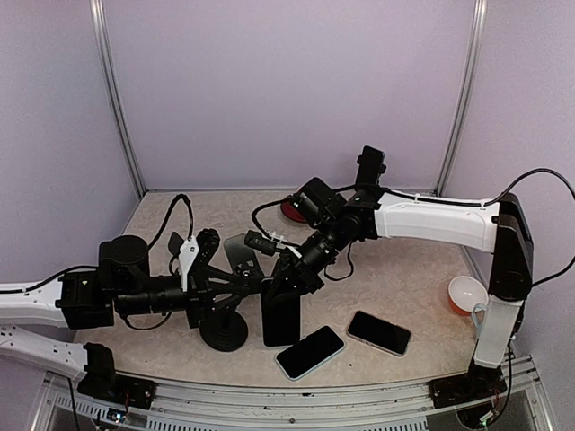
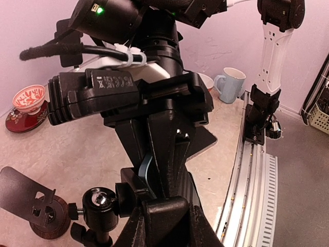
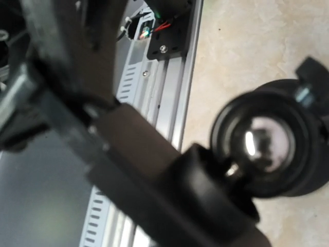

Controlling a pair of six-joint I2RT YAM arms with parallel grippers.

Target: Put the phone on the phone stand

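A black phone stand, its round base (image 1: 223, 334) at front left, has a ball joint (image 2: 100, 203) below its upright black holder (image 1: 280, 321). My left gripper (image 1: 235, 285) is shut on a black part of the stand, also at the bottom of the left wrist view (image 2: 167, 231). My right gripper (image 1: 283, 283) is shut on the top of an upright phone, whose blue edge shows between the fingers; the right wrist view is blurred close to it. Two phones lie on the table, one blue-edged (image 1: 310, 353), one silver-edged (image 1: 379, 332).
A second stand with a grey plate (image 2: 23, 190) stands behind. A red saucer (image 1: 292, 212) with a bowl is at the back; a white bowl (image 1: 467, 294) and mug (image 2: 230, 85) stand at the right. The middle right of the table is clear.
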